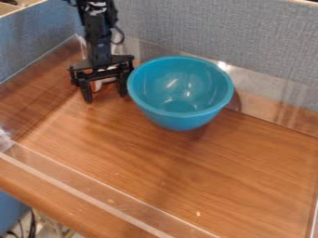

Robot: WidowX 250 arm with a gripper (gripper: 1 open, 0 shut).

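Observation:
My black gripper (104, 86) is low over the back-left of the wooden surface, its fingers parted and open. A small pale object (97, 84) shows only in part behind and under it; what it is I cannot tell. Just right of the gripper sits a large teal bowl (180, 90), upright and empty.
Grey-blue fabric walls (261, 37) rise at the back and left, with clear plastic strips along the wooden surface's edges. The front and right of the surface (199, 186) are bare. Some cables lie beyond the front-left edge.

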